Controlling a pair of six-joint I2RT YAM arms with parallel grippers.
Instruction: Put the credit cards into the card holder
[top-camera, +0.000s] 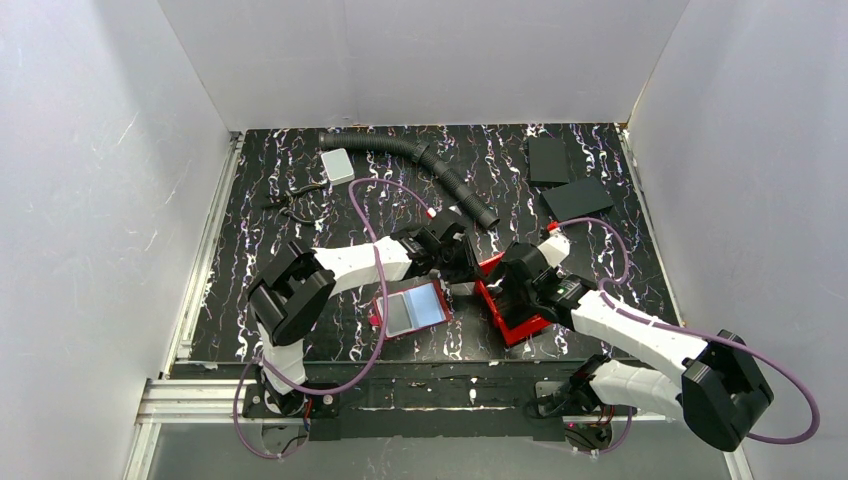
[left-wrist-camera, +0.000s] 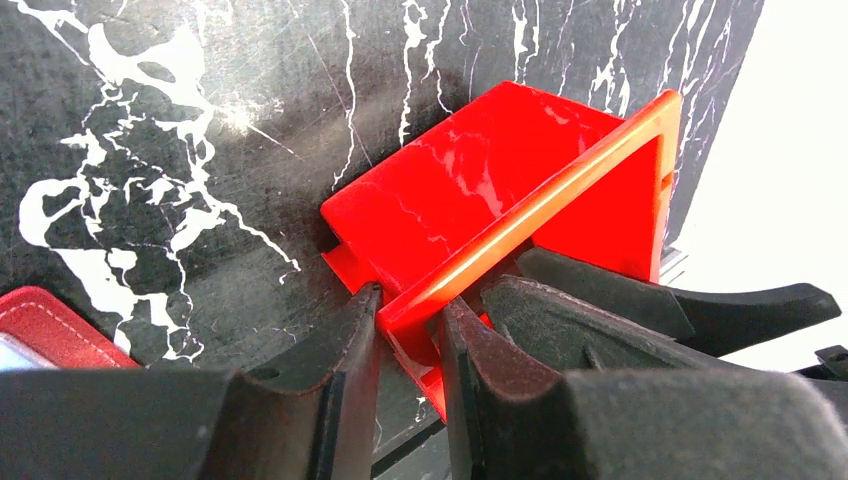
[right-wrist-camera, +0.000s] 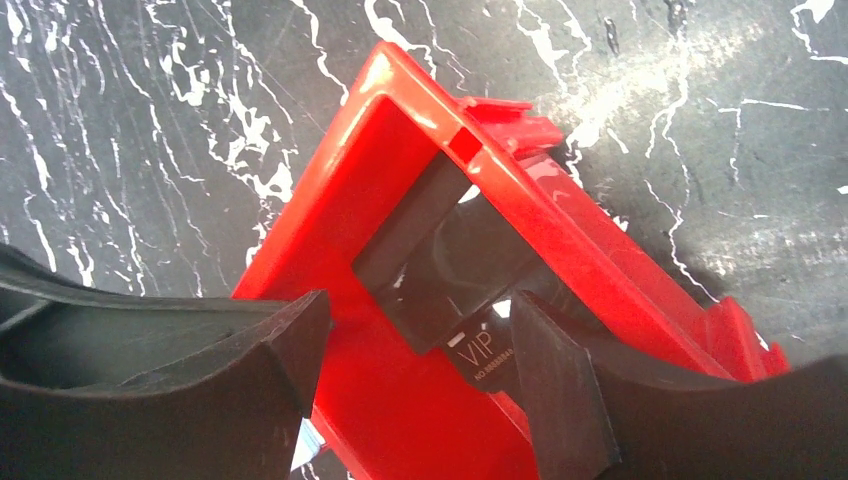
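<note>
A red open box (right-wrist-camera: 290, 270) holds dark cards. One is a plain black card (right-wrist-camera: 415, 315), overlapping a black VIP card (right-wrist-camera: 488, 365). The fingers of my left gripper stand part open on either side of the box's corner wall. My right gripper is open over the box, nothing between its fingers; its dark fingers (left-wrist-camera: 590, 310) reach into the box in the left wrist view. Left of the box, a red-edged card holder (top-camera: 413, 308) lies flat, with one grey half and one blue half. The arms hide part of the box from above.
A black corrugated hose (top-camera: 400, 146) curves behind the arms. Black pliers (top-camera: 293, 202) and a white box (top-camera: 337, 166) lie back left. Two black boxes (top-camera: 578, 199) lie back right. Purple cables loop over both arms. The marble surface left of the card holder is clear.
</note>
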